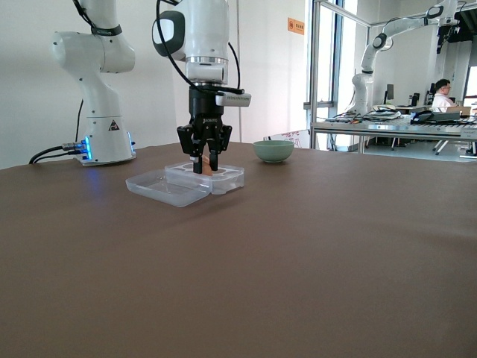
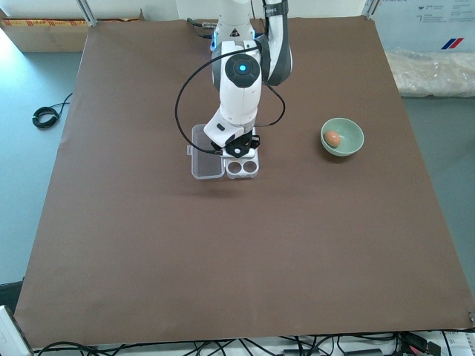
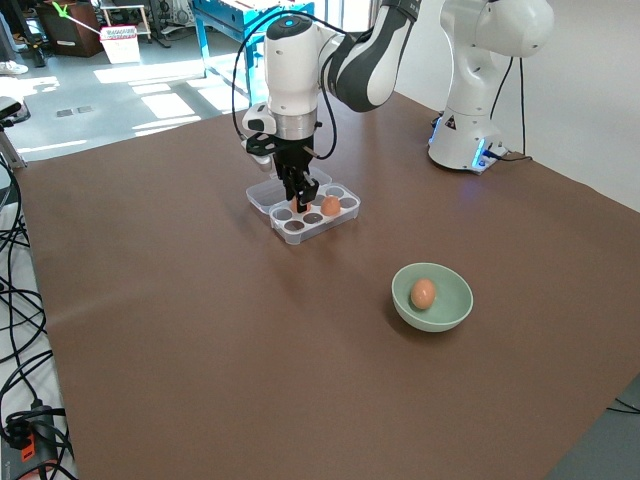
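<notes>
My gripper (image 1: pixel 206 160) is down inside a clear plastic egg carton (image 3: pixel 314 222), its black fingers around a brown egg in one of the compartments; whether they touch it is unclear. A second egg (image 3: pixel 330 206) sits in another compartment of the carton, whose open lid (image 2: pixel 208 163) lies flat beside it. In the left camera view the wrist hides most of the carton and the fingertips. A green bowl (image 2: pixel 341 148) with one brown egg (image 3: pixel 423 294) in it stands apart from the carton on the brown table (image 2: pixel 245 252).
The table is otherwise bare, with wide free room on the bowl's side and in front of the carton. My own white arm base (image 3: pixel 460 142) stands at the table's edge. Cables run along one table edge.
</notes>
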